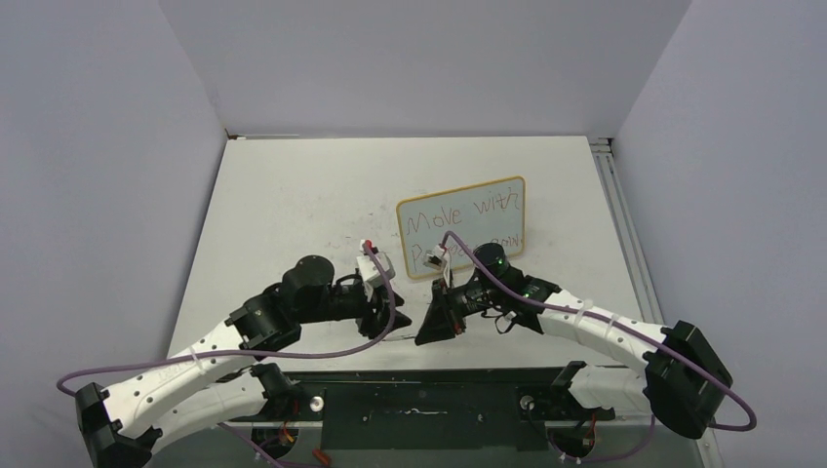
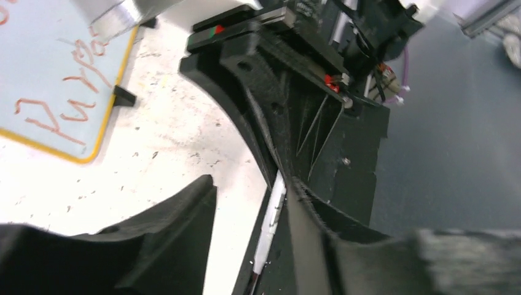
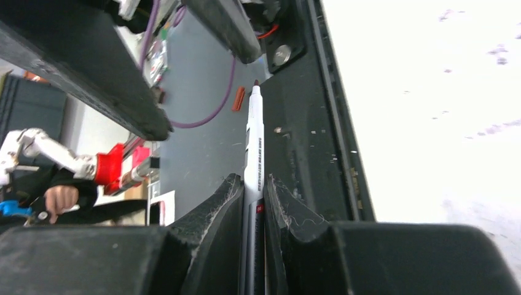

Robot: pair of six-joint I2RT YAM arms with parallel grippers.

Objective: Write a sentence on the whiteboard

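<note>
The whiteboard (image 1: 458, 205), yellow-framed, lies tilted on the table with "Move with" in red on top. A second line below is partly covered by my right arm in the top view. My right gripper is shut on a slim white marker (image 3: 254, 141), whose dark reddish tip points away from the fingers. That marker (image 2: 268, 224) also shows in the left wrist view, poking out of the right fingertips. My left gripper is open, its fingers apart with nothing gripped. In the right wrist view its fingers (image 3: 132, 104) stand beyond the marker's tip.
The white table (image 1: 293, 195) is free to the left of and behind the board. Its front edge with a dark strip (image 1: 434, 414) runs just below both grippers. Purple cables (image 1: 283, 354) loop over both arms. A small orange-red object (image 3: 238, 98) lies beyond the edge.
</note>
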